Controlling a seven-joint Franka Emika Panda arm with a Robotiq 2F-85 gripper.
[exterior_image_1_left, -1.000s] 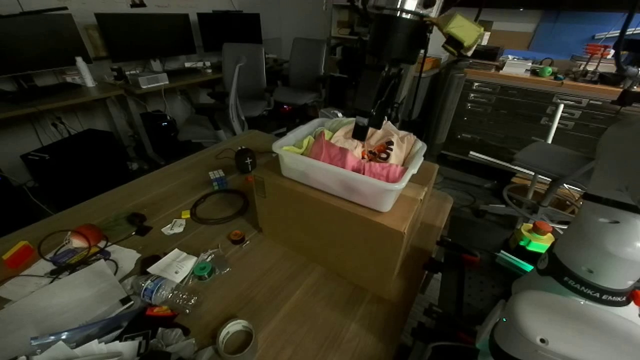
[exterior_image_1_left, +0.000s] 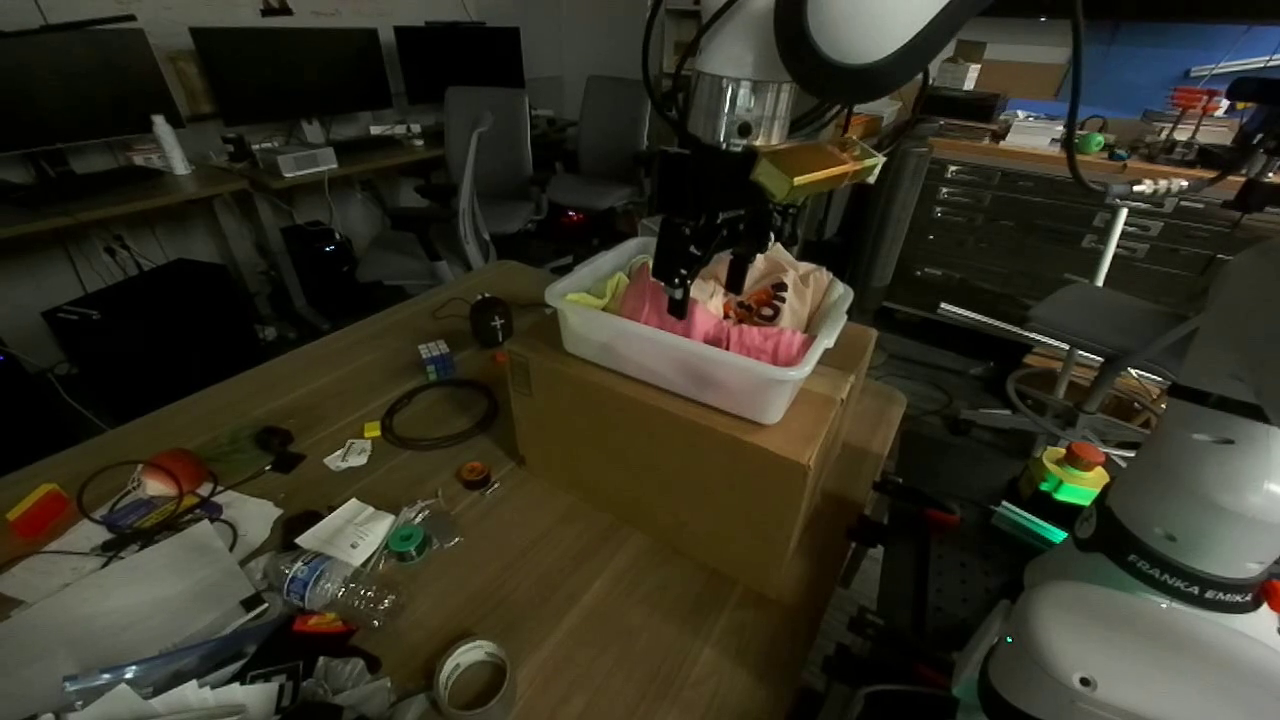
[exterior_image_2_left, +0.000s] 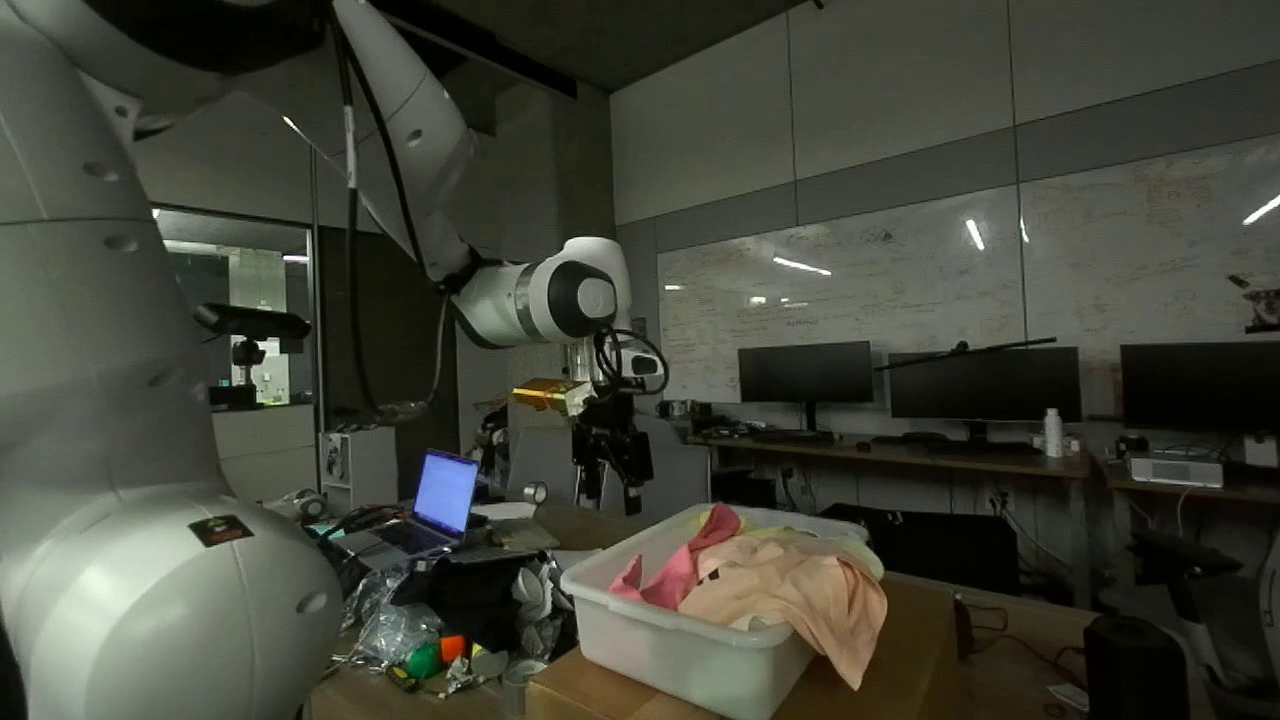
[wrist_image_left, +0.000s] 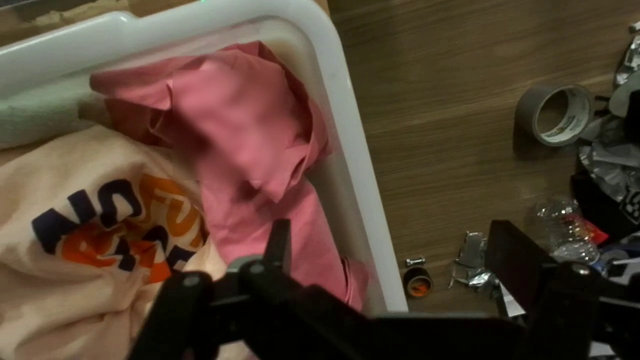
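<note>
A white plastic bin (exterior_image_1_left: 690, 366) holds crumpled cloths. Pink cloth (wrist_image_left: 246, 120) lies along one inner wall, beside a peach shirt (wrist_image_left: 66, 240) with dark blue and orange lettering. In exterior view 2 the peach shirt (exterior_image_2_left: 804, 570) hangs over the rim. Some yellow-green cloth (exterior_image_1_left: 600, 295) shows at one end. My gripper (exterior_image_1_left: 708, 294) is open, its fingers spread wide with nothing between them. From the wrist view, one finger of the gripper appears over the pink cloth and the other beyond the bin's wall, over the table side. Contact with the cloth cannot be made out.
The bin rests on a cardboard box (exterior_image_1_left: 660, 468) on the wooden table. A tape roll (exterior_image_1_left: 471, 678), a plastic bottle (exterior_image_1_left: 330, 586), a coiled black cable (exterior_image_1_left: 439, 414) and loose clutter lie around it. Bare table shows in front of the box.
The arm has come lower and shifted left in exterior view 1, and the gripper has turned so that both fingers now show apart. The bin and its cloths look unmoved.
</note>
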